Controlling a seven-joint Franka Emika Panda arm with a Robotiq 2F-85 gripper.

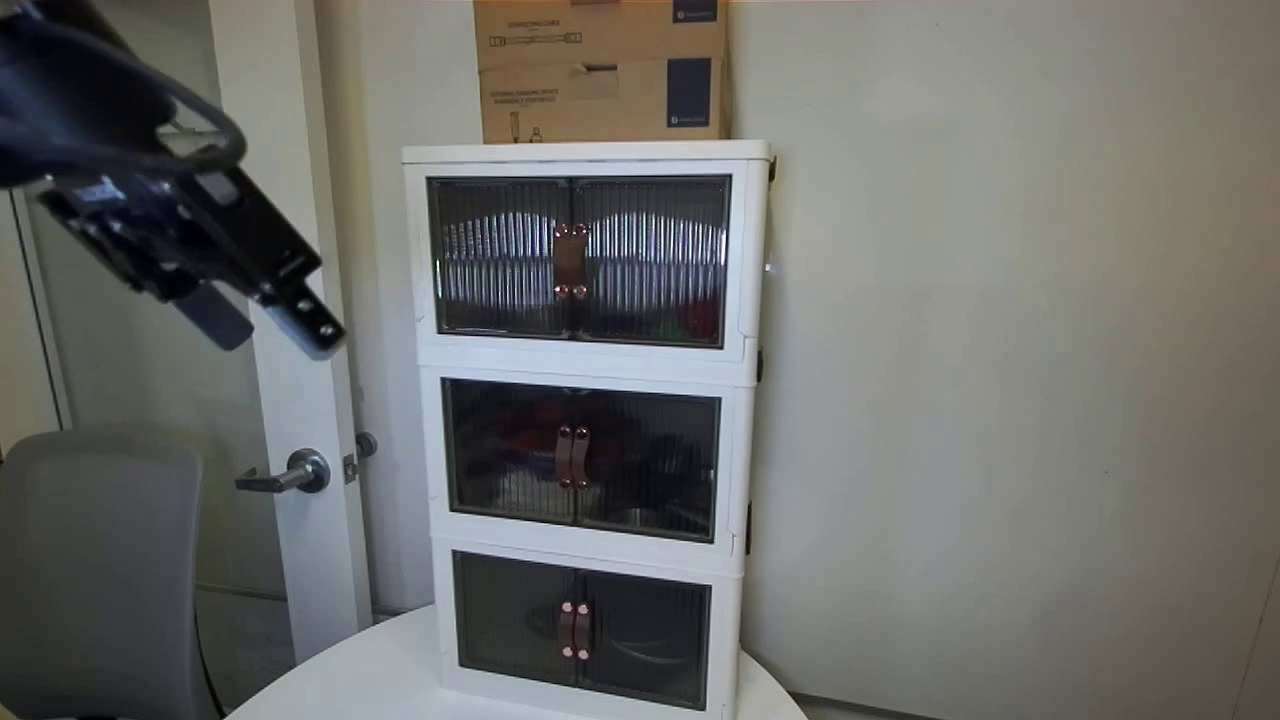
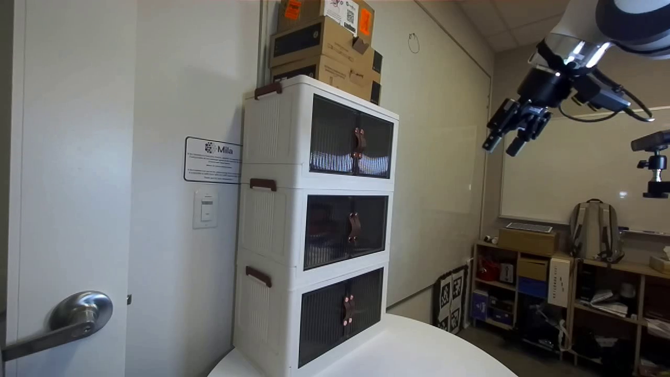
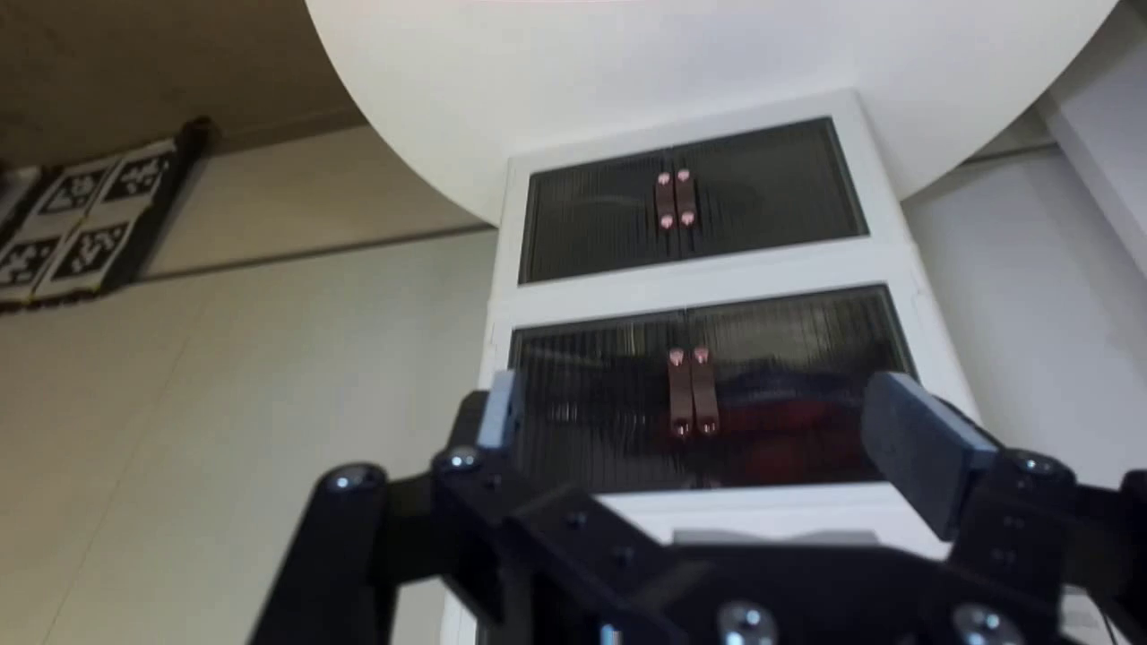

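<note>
A white cabinet of three stacked units stands upright, each unit with two dark ribbed doors that look closed. Brown strap handles sit at the door seams: top handles, middle handles and bottom handles. My gripper hangs in the air well away from the doors, its fingers apart with nothing between them. In exterior view 1 the gripper is at the upper left. The wrist view is upside down; between the spread fingertips appear the middle handles, some distance off.
The cabinet stands on a round white table. Cardboard boxes are stacked on its top. An open door and a grey chair are at the left. Free air lies in front of the cabinet.
</note>
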